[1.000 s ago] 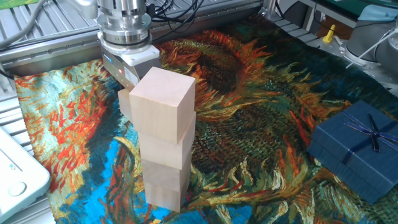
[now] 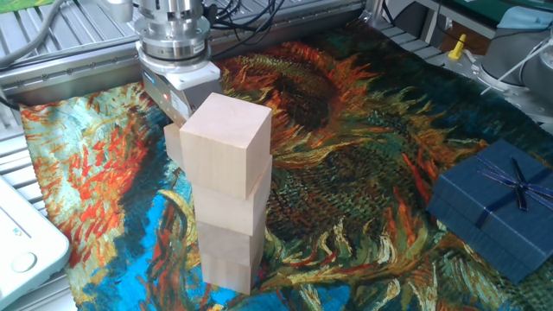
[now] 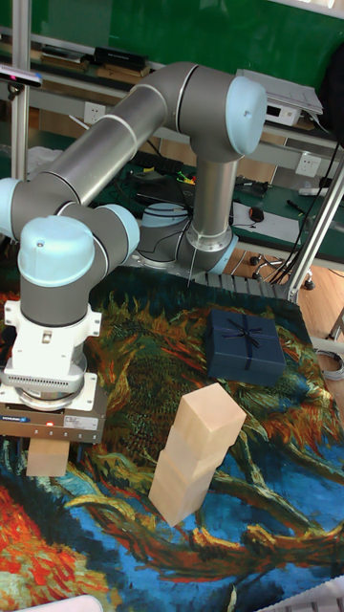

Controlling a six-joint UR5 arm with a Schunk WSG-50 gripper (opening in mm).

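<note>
A tower of several pale wooden blocks (image 2: 226, 160) stands on the patterned cloth, its blocks slightly out of line with one another. The same tower (image 3: 193, 456) appears right of my gripper in exterior view 3. My gripper (image 3: 48, 445) points down at the left, low over the cloth, apart from the tower. Directly beneath its body is another wooden block (image 3: 48, 458); in exterior view 2 this block (image 2: 173, 145) is mostly hidden behind the tower. The fingers do not show clearly, so whether they grip that block cannot be told.
A dark blue gift box (image 3: 246, 346) with a ribbon bow sits on the patterned cloth (image 2: 346, 199), well apart from the tower. At the left edge of exterior view 2 lies a white device (image 2: 30, 238). Open cloth separates the tower from the box.
The arm's wrist above the gripper has shifted very slightly. The tower, the block by the gripper and the blue box look unmoved.
</note>
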